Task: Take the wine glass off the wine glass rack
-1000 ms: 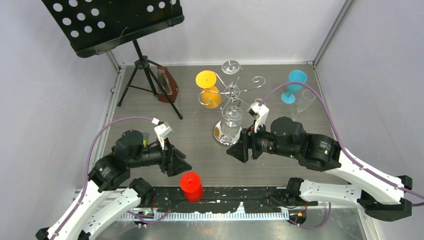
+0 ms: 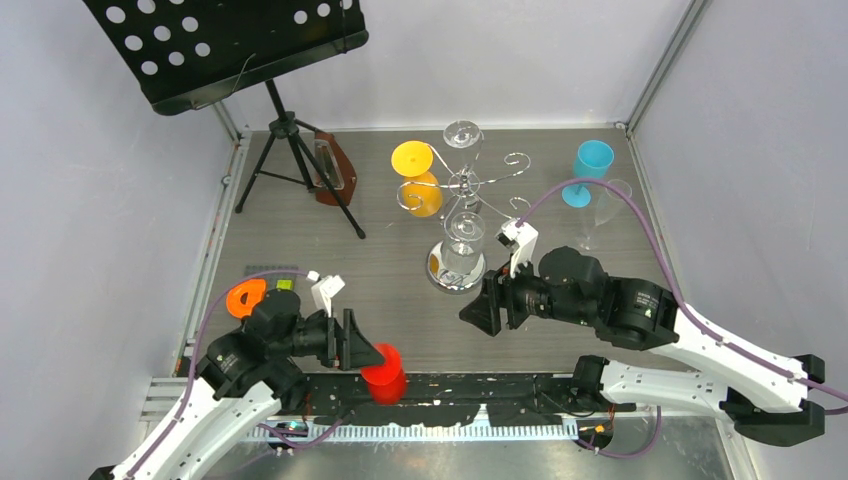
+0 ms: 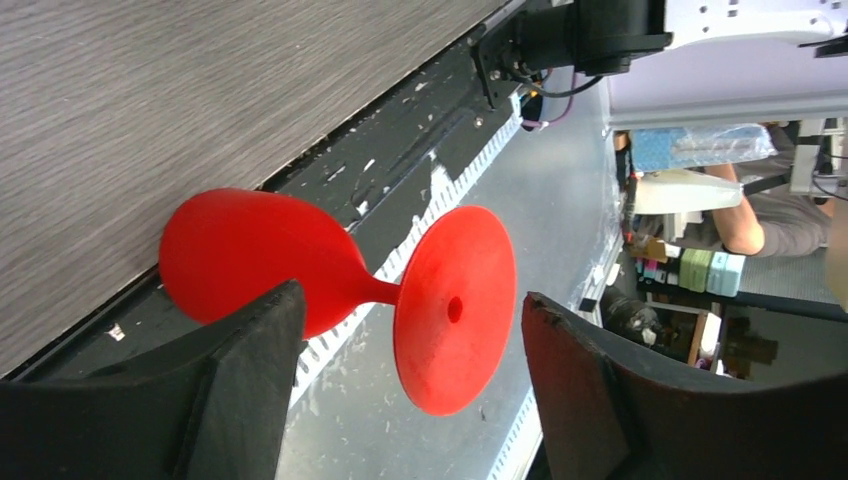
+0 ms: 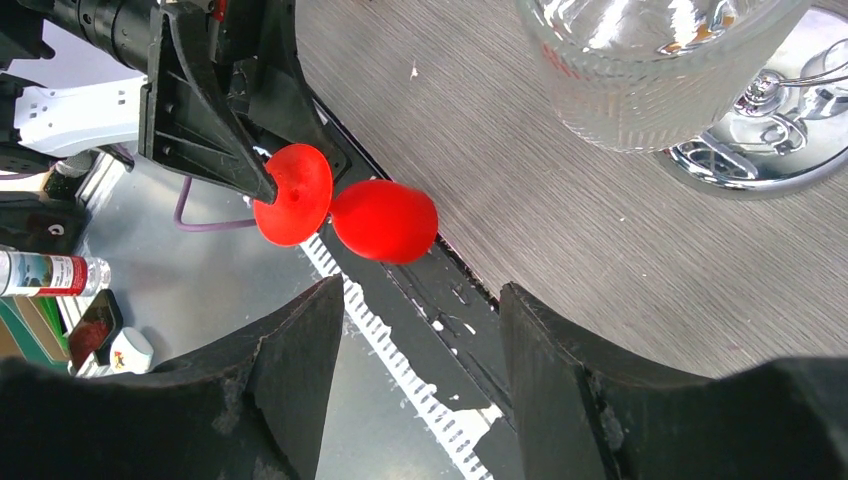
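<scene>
A silver wine glass rack [image 2: 462, 185] stands mid-table, holding upside-down clear glasses [image 2: 463, 240] and a yellow glass [image 2: 412, 160]. A red wine glass [image 2: 384, 377] is at the front edge; the left wrist view shows its round foot [image 3: 455, 310] between the open fingers of my left gripper [image 2: 345, 345], apparently untouched. My right gripper [image 2: 485, 310] hangs open beside the rack's front, empty, with a clear glass [image 4: 640, 100] above and right of its fingers in the right wrist view.
A blue glass [image 2: 592, 160] and a clear glass [image 2: 610, 205] stand at the back right. A music stand [image 2: 285, 130] and brown object [image 2: 335, 170] occupy the back left; an orange ring [image 2: 245, 297] lies front left. Table space between the arms is clear.
My left gripper has moved down in the top view toward the red glass and turned slightly. The right gripper has shifted a little to the right.
</scene>
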